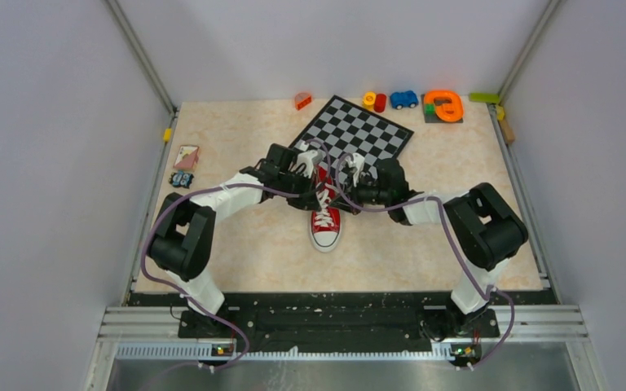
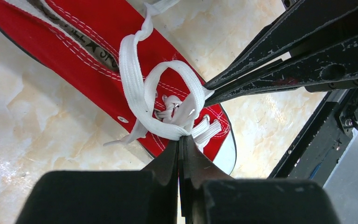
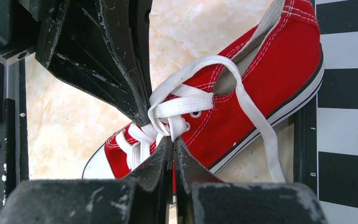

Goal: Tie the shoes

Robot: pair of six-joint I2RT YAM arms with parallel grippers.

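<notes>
A red shoe (image 1: 324, 230) with white laces stands on the table, toe toward the front edge. Above its laces, my left gripper is shut; a lace loop (image 2: 131, 77) curves down to its fingertips, but no lace clearly shows pinched between them. My right gripper, also shut, has a bit of white lace at its tips; in the left wrist view that lace runs into the right fingers (image 2: 242, 88). A free lace length (image 3: 261, 122) arches over the shoe's side. The exact knot is hidden among overlapping laces.
Behind the shoe lies a checkered board (image 1: 350, 124). Toys, including a blue car (image 1: 404, 99) and an orange ring (image 1: 443, 105), line the back edge. The table's front left and front right are clear. Both grippers stand very close together.
</notes>
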